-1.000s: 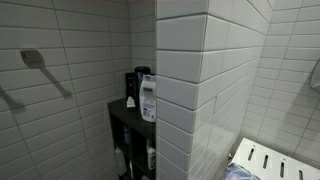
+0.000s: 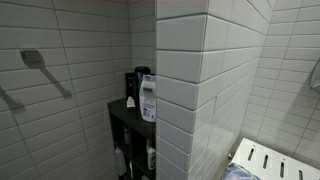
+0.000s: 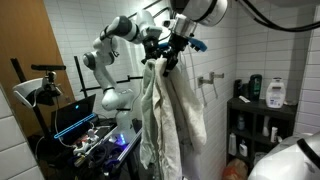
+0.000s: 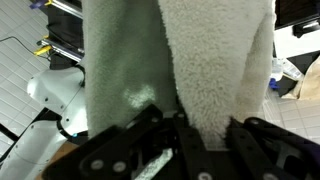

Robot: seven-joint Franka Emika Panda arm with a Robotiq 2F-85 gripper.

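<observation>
A large towel, pale beige with a grey-green part, hangs down in long folds from my gripper (image 3: pixel 172 55) in exterior view 2. Its cloth (image 3: pixel 180 110) drops in front of the white tiled wall. In the wrist view the gripper is shut on the towel (image 4: pixel 205 60), whose bunched cloth runs up from between the dark fingers and covers much of that view. The fingertips themselves are mostly hidden by fabric. Neither gripper nor towel shows in exterior view 1.
A black shelf (image 3: pixel 255 115) holds a white bottle (image 3: pixel 276 93) and dark containers. Metal hooks (image 3: pixel 207 79) jut from the tiled wall beside the towel. Further left are a monitor (image 3: pixel 72 117) and another white robot arm (image 3: pixel 105 70). A slotted white surface (image 2: pixel 270 162) lies low at right.
</observation>
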